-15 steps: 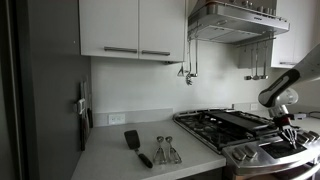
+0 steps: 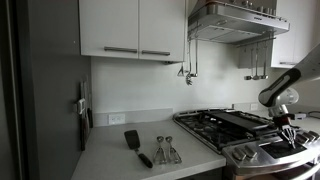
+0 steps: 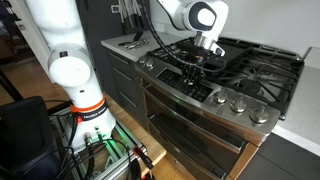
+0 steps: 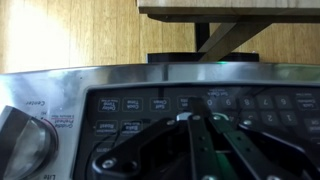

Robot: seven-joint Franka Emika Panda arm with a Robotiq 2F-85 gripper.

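Observation:
My gripper is shut, and nothing shows between its fingers. It is over the oven's dark control panel (image 4: pixel 130 102), and its fingertips cover part of the buttons. In exterior view 2 the gripper (image 3: pixel 190 77) points down at the stove's front panel, between the knobs. Exterior view 1 has the gripper (image 2: pixel 289 134) at the right, low over the front of the stove. Whether the fingertips touch the panel I cannot tell. A silver knob (image 4: pixel 28 143) sits left of the buttons in the wrist view.
Burner grates (image 3: pixel 262 72) lie behind the panel, with several knobs (image 3: pixel 238 103) along the front. Oven door handles (image 3: pixel 195 125) stick out below. On the left counter (image 2: pixel 110 160) lie a black spatula (image 2: pixel 133 140) and metal scoops (image 2: pixel 170 152). A range hood (image 2: pixel 238 20) hangs above.

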